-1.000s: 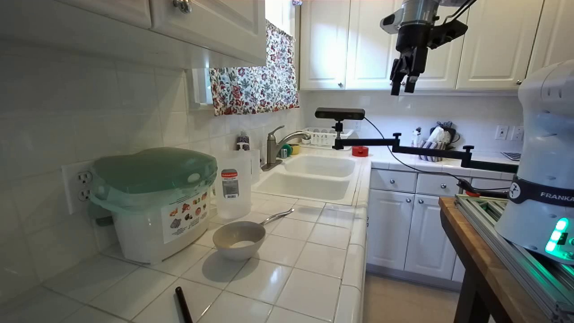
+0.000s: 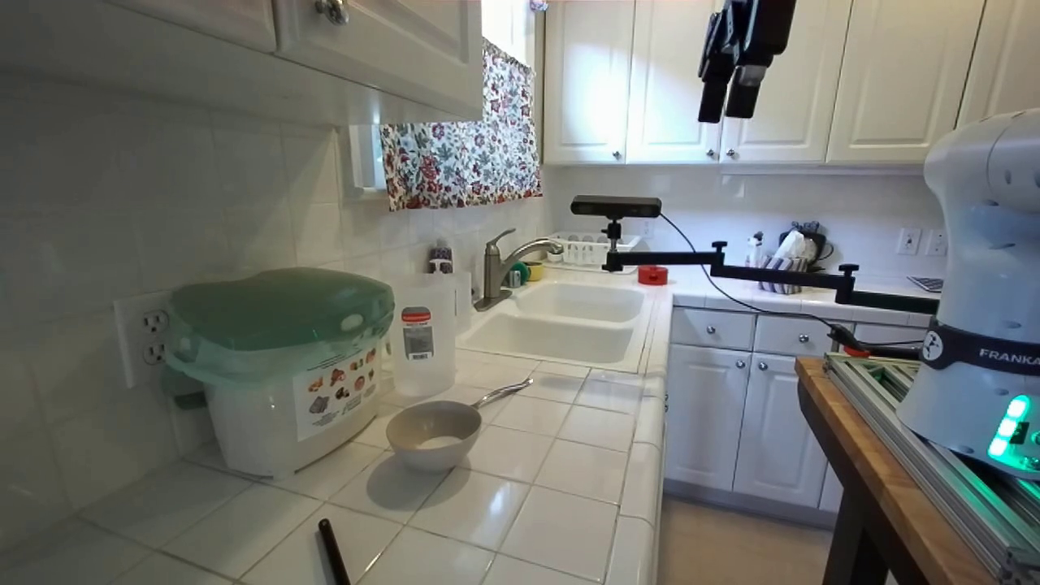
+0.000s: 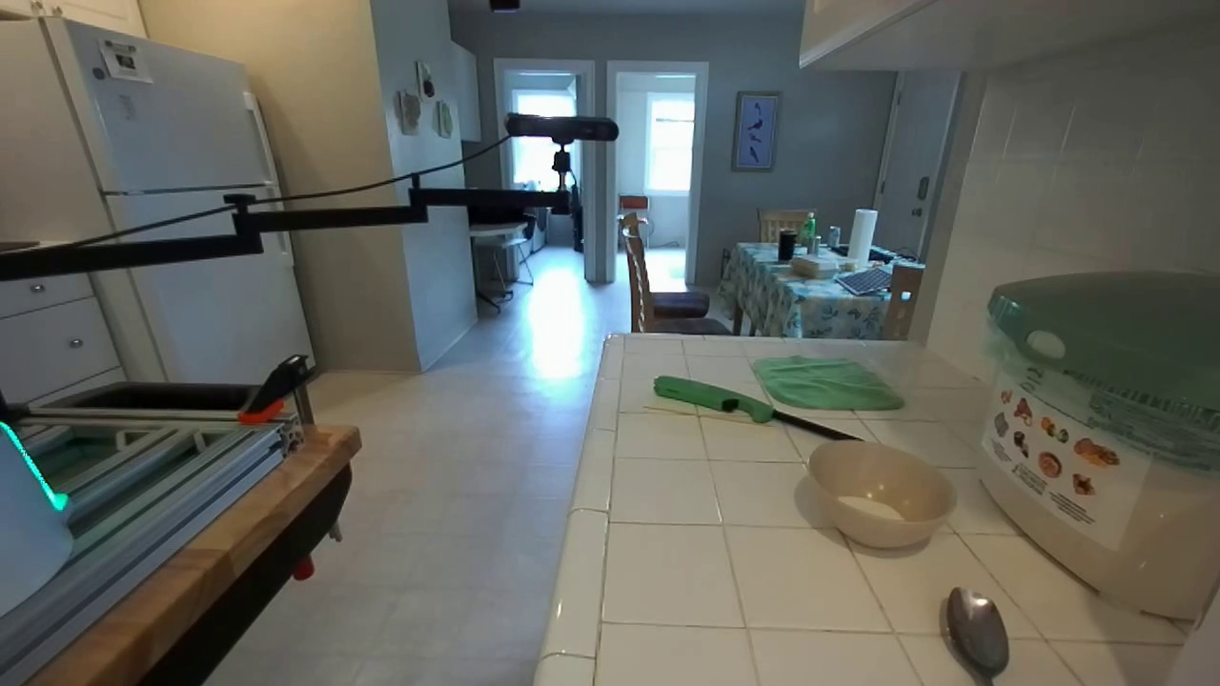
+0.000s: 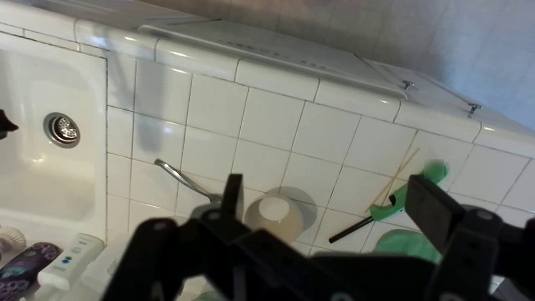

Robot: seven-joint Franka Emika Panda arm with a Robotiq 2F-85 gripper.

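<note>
My gripper (image 2: pixel 726 119) hangs high above the counter, open and empty. In the wrist view its two black fingers (image 4: pixel 231 195) stand wide apart. Below lies a beige bowl (image 4: pixel 286 228) on the white tiles, partly covered by the gripper's body in that view; something pale shows at its bottom. A metal spoon (image 3: pixel 975 633) rests on the tiles near the bowl. Beyond the bowl in exterior view 2 is a green-handled lighter-like tool (image 3: pixel 715 398) with a black shaft. A folded green cloth (image 3: pixel 825 382) lies flat behind it.
A white bin with a green lid (image 2: pixel 283 307) and a clear bottle (image 2: pixel 424 351) stand along the wall. The sink (image 2: pixel 556 336) and faucet (image 2: pixel 495 268) lie past them. A black camera arm (image 2: pixel 682 258) reaches across. Tiles along the counter's front are clear.
My gripper has risen in exterior view 1, so its upper part is now out of the frame. The bowl, spoon and bin have stayed where they were.
</note>
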